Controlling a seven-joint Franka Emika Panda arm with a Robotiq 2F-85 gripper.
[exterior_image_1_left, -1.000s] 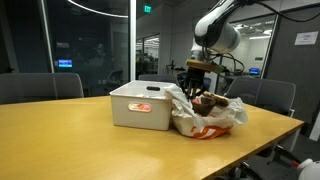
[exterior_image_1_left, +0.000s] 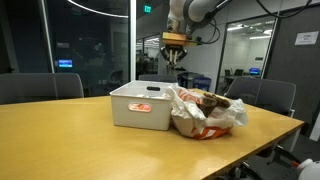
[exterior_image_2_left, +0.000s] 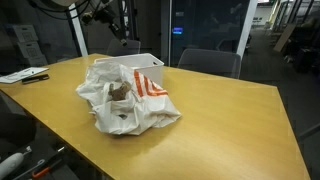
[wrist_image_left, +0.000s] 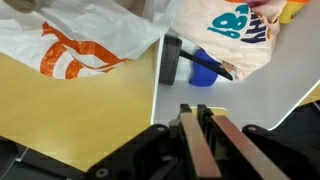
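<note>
High above the table, my gripper (exterior_image_1_left: 172, 62) hangs near the right end of the white bin (exterior_image_1_left: 140, 108), clear of the bag below. In the wrist view the gripper is shut, with narrow brownish strips along the fingers. Beneath it lies the bin's pale inside, holding a black-handled tool (wrist_image_left: 202, 60), a blue object (wrist_image_left: 203, 72) and a pouch with printed letters (wrist_image_left: 232, 30). Beside the bin, a crumpled white plastic bag with red print (exterior_image_2_left: 150, 88) lies open around brown items (exterior_image_2_left: 120, 92).
The long wooden table (exterior_image_2_left: 220, 120) is bare over its larger part. Chairs (exterior_image_1_left: 27, 88) stand along its far side. In exterior view 2, a dark object (exterior_image_2_left: 35, 78) lies at the table's left end.
My gripper has risen from the bag and moved left toward the bin.
</note>
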